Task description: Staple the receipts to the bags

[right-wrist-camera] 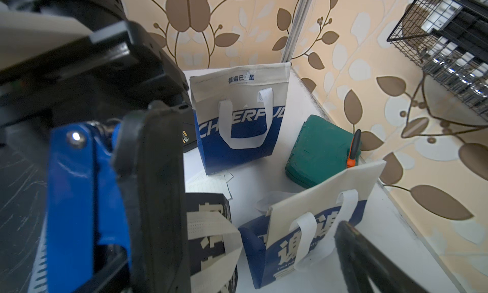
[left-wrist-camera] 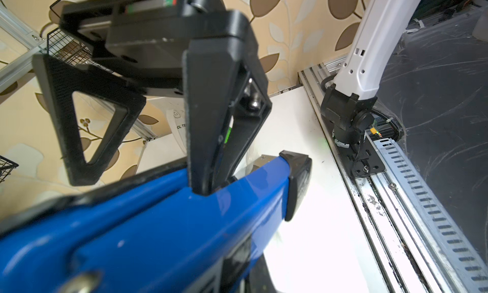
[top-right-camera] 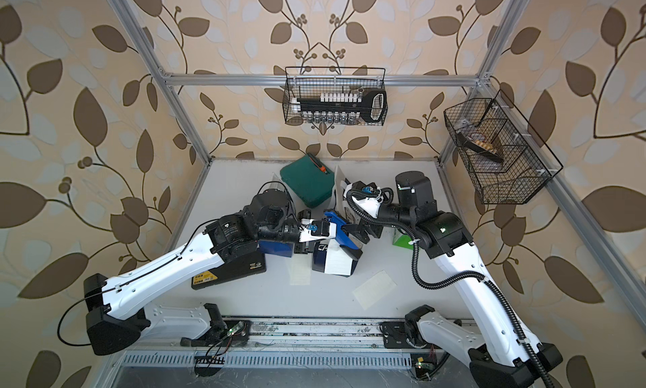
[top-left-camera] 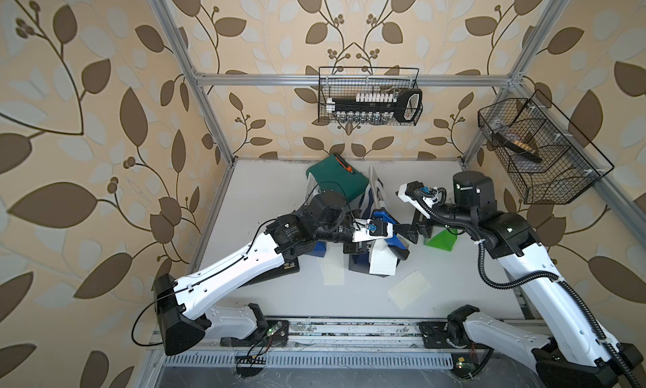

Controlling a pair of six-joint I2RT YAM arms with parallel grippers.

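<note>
The blue stapler is held tilted in the air above the middle of the table, with my left gripper shut on it; the left fingertips are hidden. It fills the lower part of the left wrist view, a black gripper finger crossing in front of its blue body. Close to the stapler, my right gripper stands open. Below them is a dark blue and white bag, its pale panel hanging over its front. Whether a receipt lies on it I cannot tell.
Two more blue and white bags, one upright and one leaning, stand nearby. A green case sits at the back. Loose paper lies in front right, and a black box at left.
</note>
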